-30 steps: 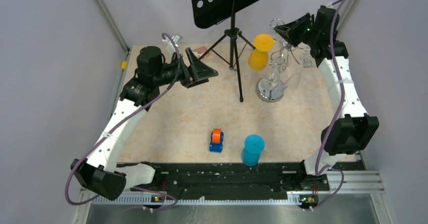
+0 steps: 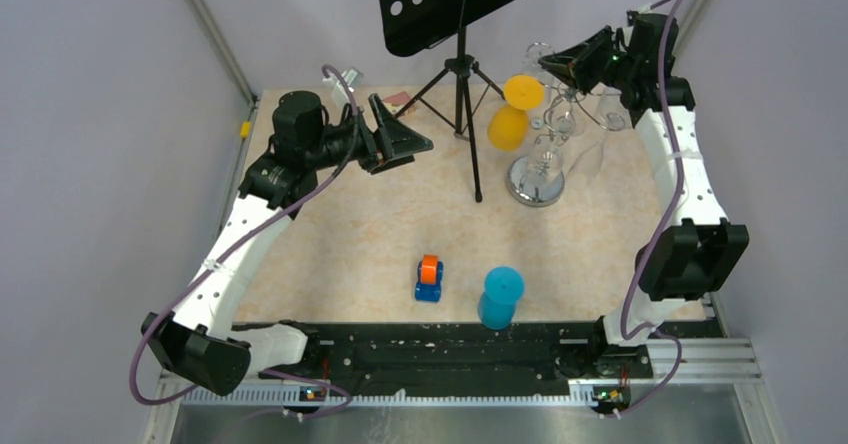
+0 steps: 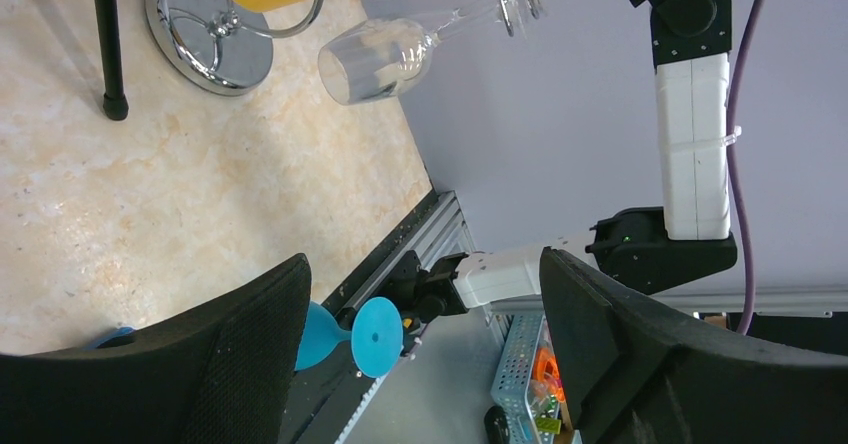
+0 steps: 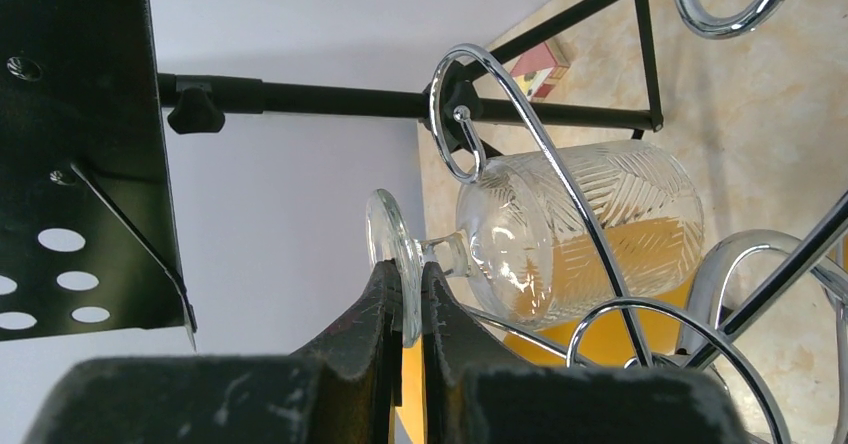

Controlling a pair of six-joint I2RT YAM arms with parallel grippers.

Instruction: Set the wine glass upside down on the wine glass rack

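Observation:
My right gripper is shut on the round foot of a clear, patterned wine glass (image 4: 600,204). That glass is held bowl-down, its stem beside a curled chrome arm of the wine glass rack (image 4: 565,169). Whether the arm bears any of its weight, I cannot tell. From above, the rack's round base (image 2: 535,192) stands right of the music stand, and my right gripper (image 2: 550,61) is at the rack's far side. An orange glass (image 2: 508,127) and clear glasses (image 2: 587,159) hang upside down there. My left gripper (image 2: 400,154) is open and empty, away from the rack.
The black music stand (image 2: 460,64) rises close to the rack's left. Near the front edge, a blue wine glass (image 2: 498,304) stands upside down, beside blue and orange rolls (image 2: 428,279). The table's middle and left are free.
The hanging glasses have swung, the clear one at the right most visibly. My right gripper has shifted slightly left with the foot still in its fingers. The left arm looks still.

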